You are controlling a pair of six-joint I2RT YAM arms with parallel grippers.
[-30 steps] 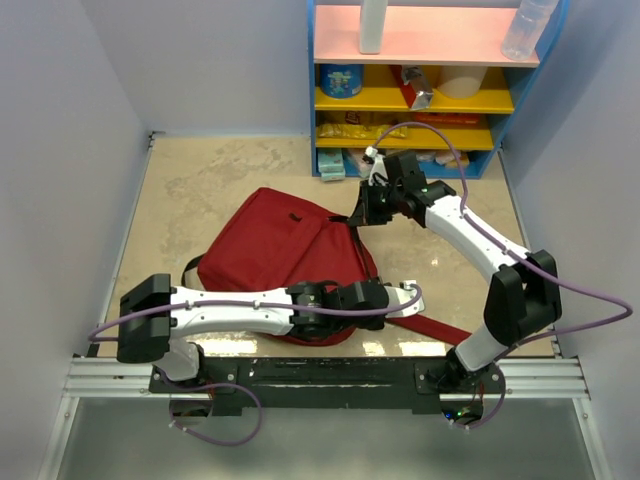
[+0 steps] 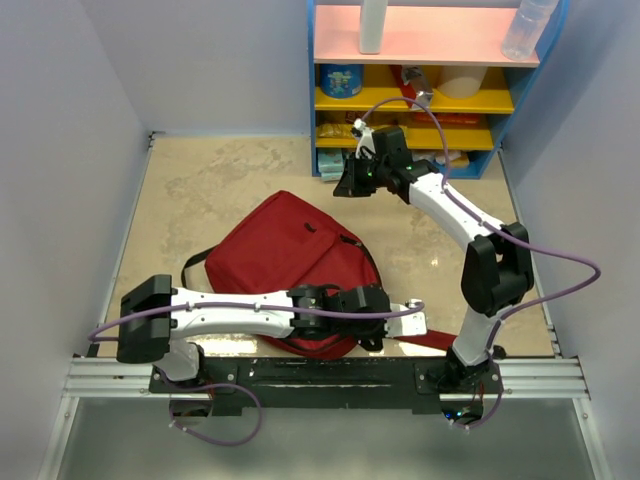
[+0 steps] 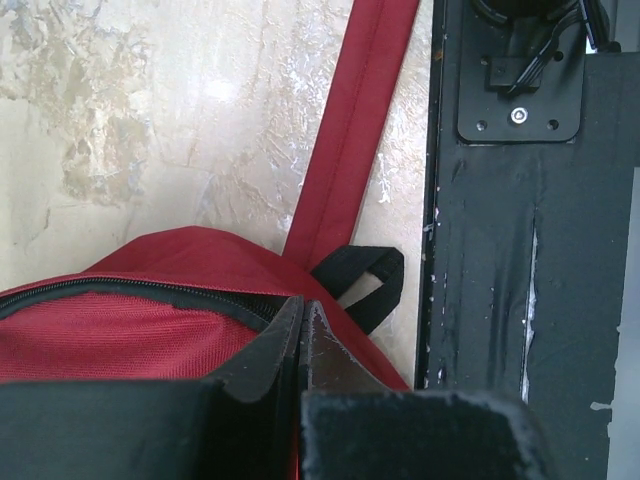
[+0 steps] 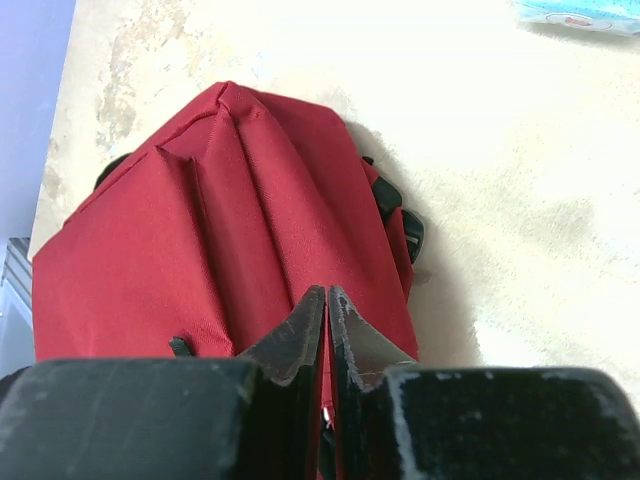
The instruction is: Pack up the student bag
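Observation:
The red bag [image 2: 285,245] lies flat on the floor. In the left wrist view, a black zipper [image 3: 130,285] runs along the bag's edge, beside a red strap [image 3: 355,120] and a black loop [image 3: 375,280]. My left gripper is shut at this edge; whether it pinches any cloth is hidden. My right gripper [image 2: 345,192] hangs past the bag's upper right edge in the top view. Its fingertips nearly meet in the right wrist view, a very narrow gap between them and nothing clearly held. Black buckles [image 4: 400,215] show along the bag's side.
At the back stands a blue shelf [image 2: 312,80] with yellow boards, holding a blue tin [image 2: 341,80] and several packs. A light-blue pack [image 4: 585,12] lies at the right wrist view's top corner. Bare floor [image 2: 210,170] surrounds the bag's far side.
Beside the right gripper, the bag's upper edge has shifted right and its zipper line has changed shape. The right gripper has moved left and up, off the bag in the top view. The left arm moves toward the front.

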